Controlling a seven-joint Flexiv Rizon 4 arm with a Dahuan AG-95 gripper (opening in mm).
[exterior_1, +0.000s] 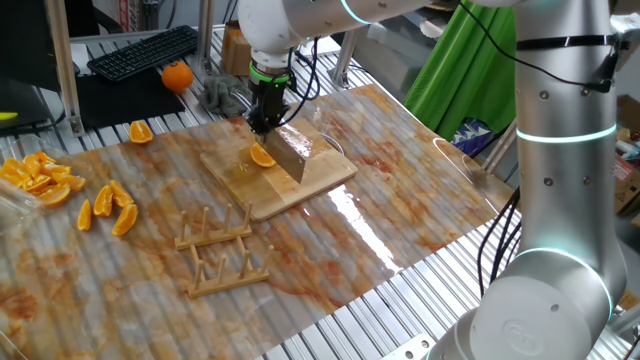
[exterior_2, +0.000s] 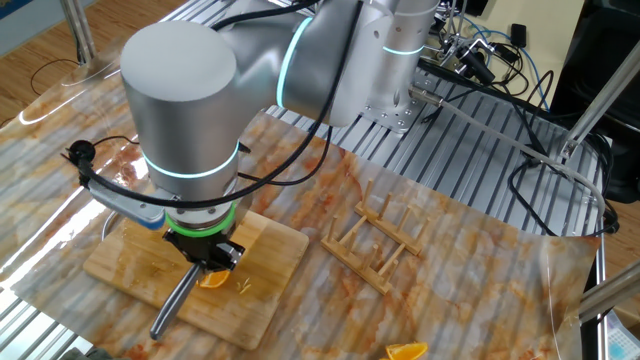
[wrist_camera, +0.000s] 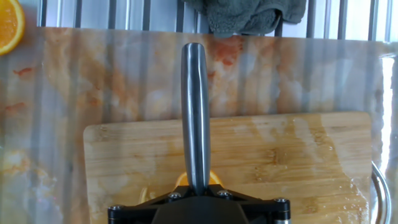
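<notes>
My gripper is shut on the metal handle of a broad-bladed knife. The blade stands on edge over the wooden cutting board, at or just above its surface; I cannot tell whether it touches. Right beside the blade lies a cut orange piece, which in the wrist view is mostly hidden behind the handle and gripper. Exterior view 2 has the handle sticking out from the gripper toward the board's edge, with the orange piece next to it.
A wooden peg rack stands in front of the board. Left of it lie several orange wedges and a larger heap of pieces. A whole-looking orange and a grey cloth are behind the board. The table's right side is clear.
</notes>
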